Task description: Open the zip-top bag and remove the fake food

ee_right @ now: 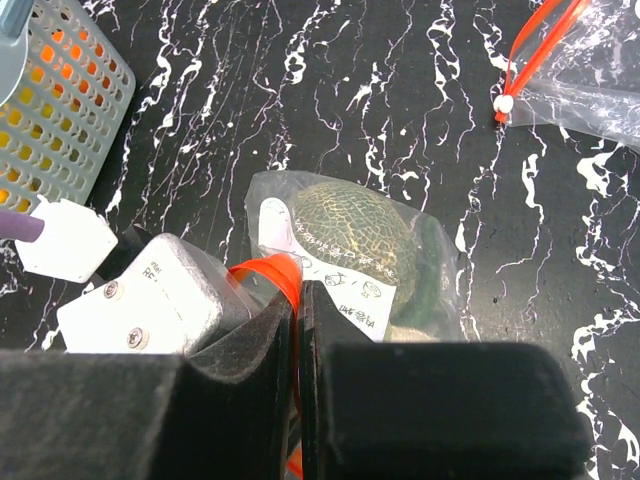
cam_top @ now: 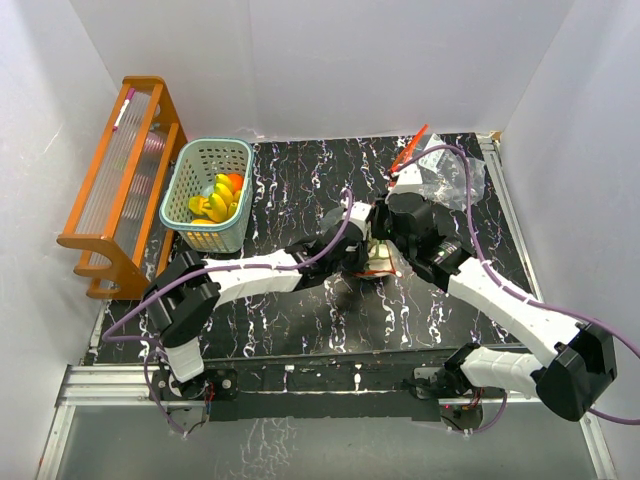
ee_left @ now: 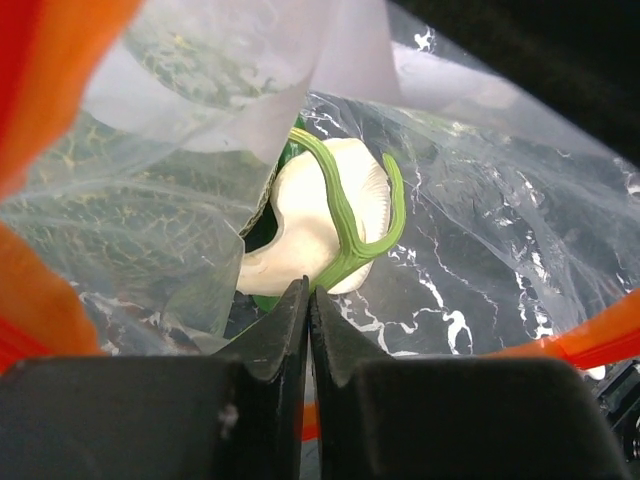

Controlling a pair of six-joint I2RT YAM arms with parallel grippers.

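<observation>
The zip top bag (ee_right: 355, 250) stands open under both arms. Inside, the left wrist view shows cream fake food (ee_left: 300, 210) with a green stem-like piece (ee_left: 345, 225). My left gripper reaches into the bag at the lower end of that piece, its tips close together; whether they grip anything is unclear. My right gripper is shut on the bag's orange-edged rim (ee_right: 270, 268). The top view has the arms hiding most of the bag.
A basket (cam_top: 207, 152) of fake fruit stands left, beside a wooden rack (cam_top: 123, 200). A second clear bag (cam_top: 450, 180) lies at the back right. The black board is clear around the arms.
</observation>
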